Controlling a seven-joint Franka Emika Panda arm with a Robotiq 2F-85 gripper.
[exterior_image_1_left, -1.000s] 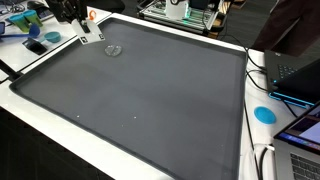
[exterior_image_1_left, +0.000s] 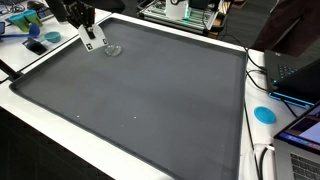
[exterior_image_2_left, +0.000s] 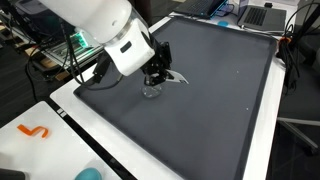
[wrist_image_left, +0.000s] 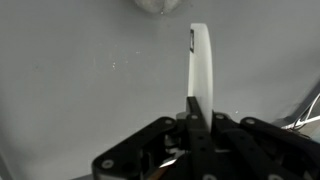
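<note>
A flat white piece with small dark marks (exterior_image_1_left: 92, 38), perhaps a card or packet, is gripped by my gripper, which is shut on it. In the wrist view the white piece (wrist_image_left: 200, 68) appears nearly edge-on, standing out from between the dark fingers. The second exterior view shows its pale edge (exterior_image_2_left: 177, 77) above the grey board. Close by on the board stands a clear round glass or dish (exterior_image_1_left: 113, 50); the same clear thing (exterior_image_2_left: 152, 90) shows below the arm, and part of it (wrist_image_left: 157, 4) is at the top of the wrist view.
The grey board (exterior_image_1_left: 140, 110) is mostly bare. A blue round lid (exterior_image_1_left: 265, 115) and laptops (exterior_image_1_left: 305, 145) lie along the right side. Cups and small items, including a teal bowl (exterior_image_1_left: 53, 37), crowd the far left. An orange piece (exterior_image_2_left: 33, 131) lies on the white table.
The gripper has carried the white piece slightly to the right, closer to the clear glass, and the piece's tilt has changed a little. The glass has stayed put.
</note>
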